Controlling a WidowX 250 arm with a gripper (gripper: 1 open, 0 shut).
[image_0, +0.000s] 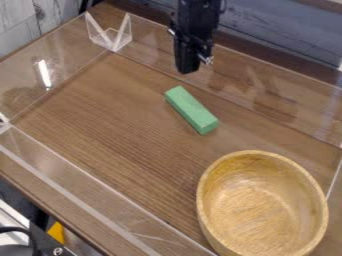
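My black gripper hangs over the back middle of the wooden table, shut, with nothing visible between its fingers. In front of it and a little to the right, a green rectangular block lies diagonally on the wood, apart from the gripper.
A large tan bowl sits at the front right. A clear plastic V-shaped piece stands at the back left. The middle and left of the table are mostly bare. The table's edge runs along the lower left.
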